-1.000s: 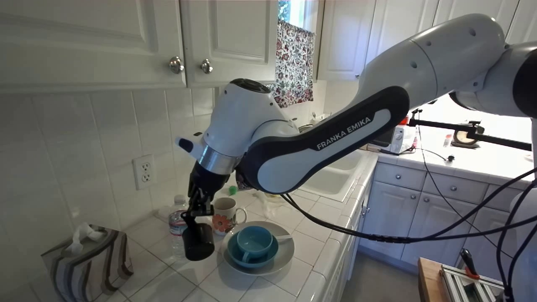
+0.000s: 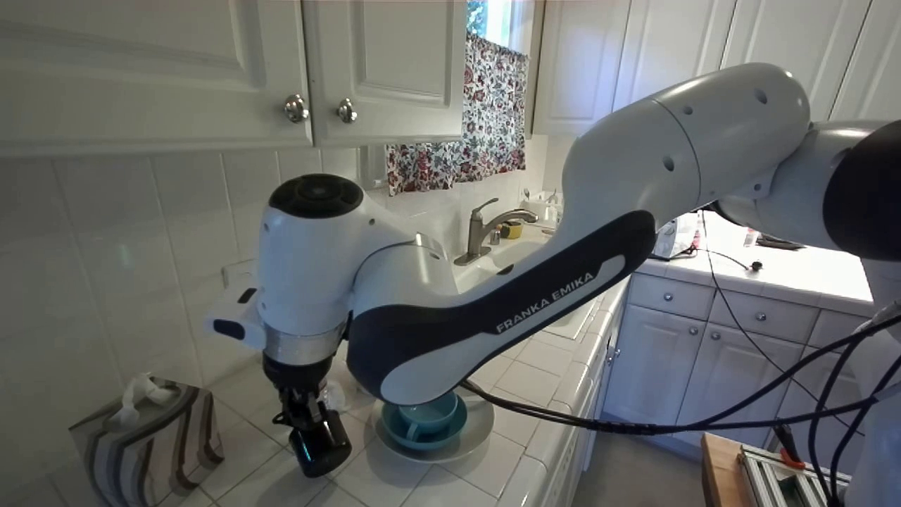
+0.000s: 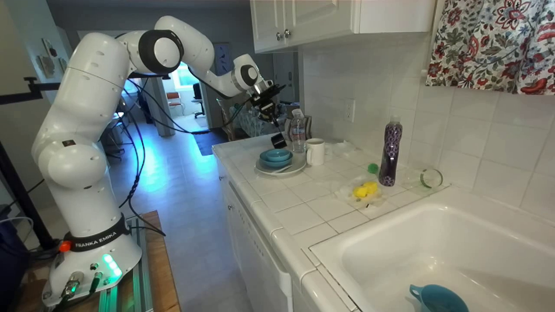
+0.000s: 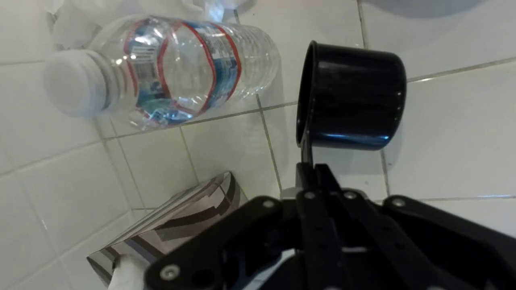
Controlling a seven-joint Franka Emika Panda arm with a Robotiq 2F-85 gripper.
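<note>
A black measuring cup [image 4: 358, 99] hangs tilted on its side over the white tile counter, its mouth to the left in the wrist view. My gripper is shut on the cup's thin handle, close to the rim. In exterior view 1 the same cup [image 2: 321, 443] is low over the counter, between the tissue box and the plate, below my gripper [image 2: 304, 405]. Exterior view 2 has the cup [image 3: 279, 140] just behind the stacked blue dishes. Whether it touches the tiles cannot be told.
A clear water bottle [image 4: 184, 72] stands close to the cup. The striped tissue box [image 2: 156, 439] is by the wall. Teal bowls [image 2: 426, 418] sit on a plate [image 2: 477, 422]; a white mug [image 3: 315, 151] is beside it. A blue cup [image 3: 442, 299] lies in the sink [image 3: 374, 244].
My arm has moved down and to the left in exterior view 1, carrying the black cup away from the plate. The forearm now hides the mug and part of the bowls.
</note>
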